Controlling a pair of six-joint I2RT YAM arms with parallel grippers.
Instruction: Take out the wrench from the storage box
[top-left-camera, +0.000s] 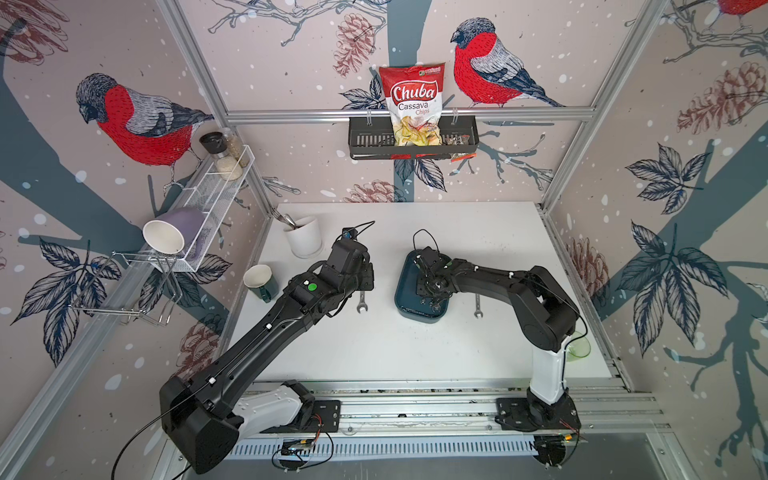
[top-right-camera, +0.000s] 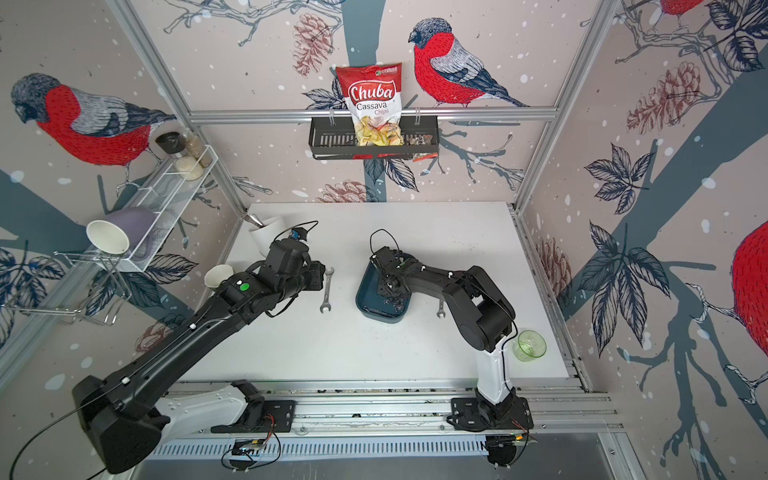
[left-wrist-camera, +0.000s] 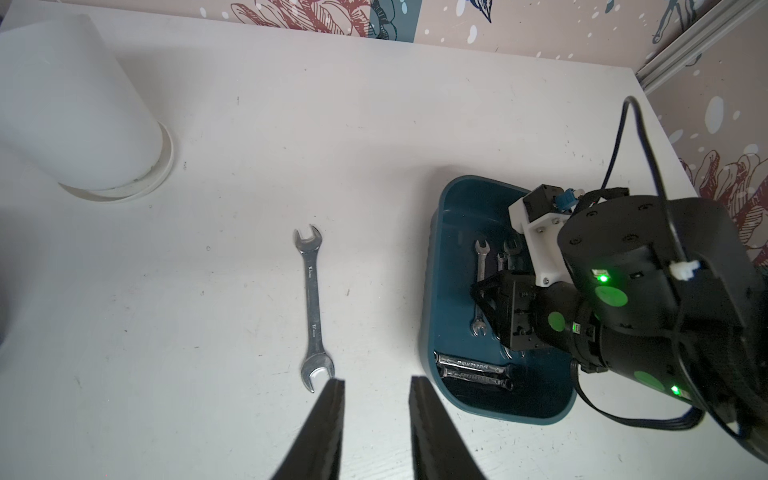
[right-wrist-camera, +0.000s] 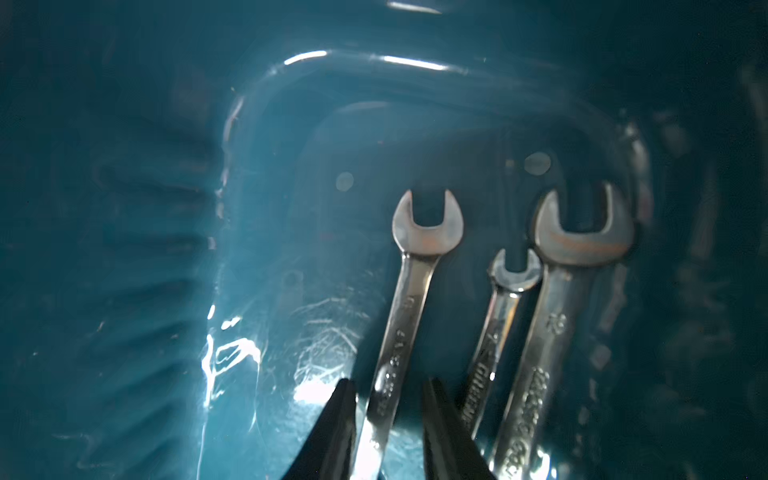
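The dark blue storage box (left-wrist-camera: 429, 304) stands on the white table with several silver wrenches in it. In the right wrist view, a medium wrench (right-wrist-camera: 408, 312) lies lengthwise on the box floor, its lower shaft in the gap between the fingertips of my open right gripper. Right of it lie a small wrench (right-wrist-camera: 492, 336) and a large wrench (right-wrist-camera: 552, 328), close together. Two more wrench-like pieces (left-wrist-camera: 473, 372) lie crosswise at the box's near end. My left gripper hangs over bare table left of the box, fingers apart, empty.
One loose wrench (left-wrist-camera: 313, 296) lies on the table left of the box, another (top-left-camera: 478, 306) to its right. A white pot (top-left-camera: 304, 237) and a cup (top-left-camera: 261, 282) stand at left, a green glass (top-right-camera: 529, 345) at front right. The front table is otherwise clear.
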